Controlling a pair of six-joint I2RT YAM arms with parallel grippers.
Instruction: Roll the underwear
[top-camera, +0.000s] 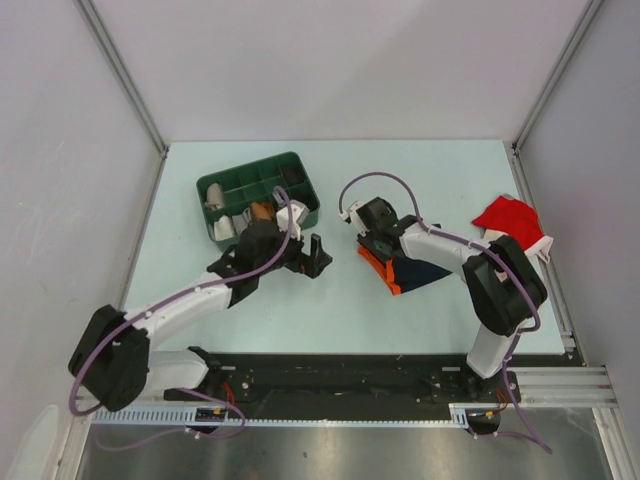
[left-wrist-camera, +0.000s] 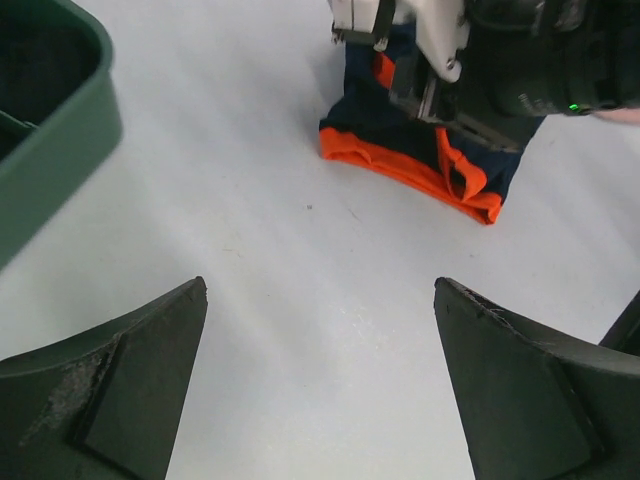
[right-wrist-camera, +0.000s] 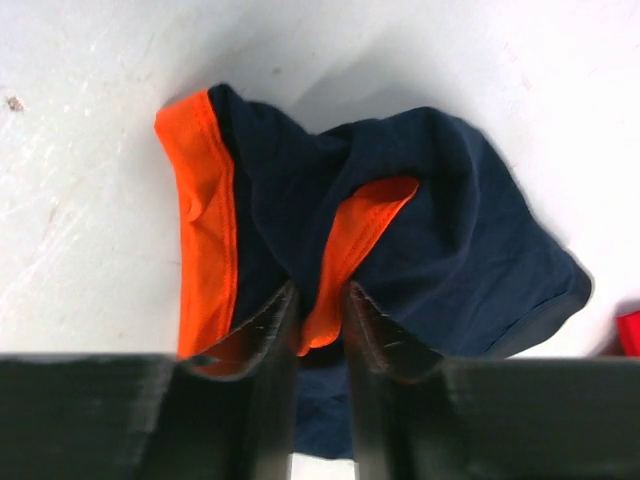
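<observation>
The navy underwear with orange bands lies bunched on the white table, right of centre. My right gripper is down on it, its fingertips close together around a folded piece of orange band and navy cloth; whether they grip it is unclear. In the left wrist view, the underwear shows beyond my left gripper, which is open with empty table between its fingers. In the top view, my left gripper stands left of the underwear.
A green divided box with rolled items sits at the back left. Red cloth and pale cloth lie at the right edge. The front middle of the table is clear.
</observation>
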